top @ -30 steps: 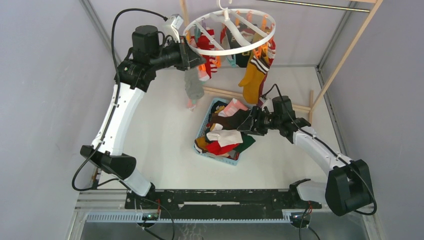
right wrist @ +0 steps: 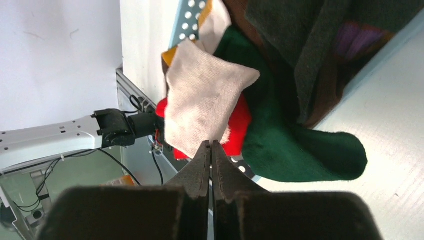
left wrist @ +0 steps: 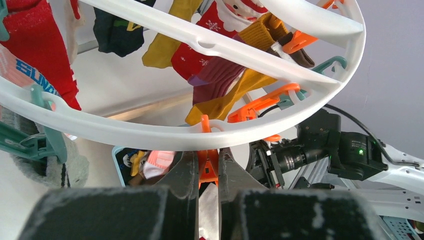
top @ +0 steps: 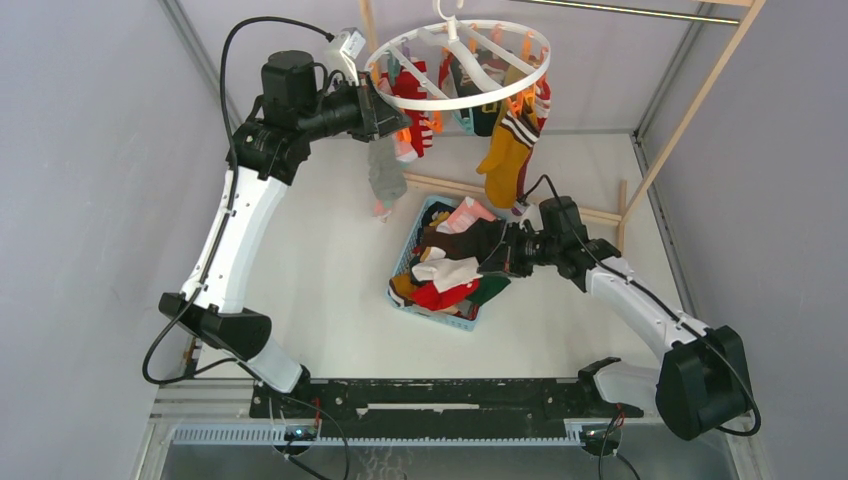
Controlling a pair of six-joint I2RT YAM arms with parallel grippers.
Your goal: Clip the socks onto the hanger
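The round white hanger [top: 455, 104] hangs at the top of the scene, socks clipped around it. At its near-left rim is my left gripper [top: 398, 122], shut on an orange clip [left wrist: 208, 167] directly below the rim in the left wrist view. Below sits a blue basket [top: 398, 278] heaped with socks. My right gripper is at the basket's right side, its fingertips close together at the lower edge of a white sock [right wrist: 202, 95]. Whether any cloth lies between them cannot be made out. A dark green sock [right wrist: 280, 135] lies beside it.
Mustard socks [top: 510, 150] hang from the hanger's right side, above the right arm. A grey sock [top: 385, 172] hangs below the left gripper. A wooden frame [top: 690, 105] stands at the right. The floor left of the basket is clear.
The right gripper shifted slightly. The hanging grey and mustard socks hang still. My left arm has stayed in place.
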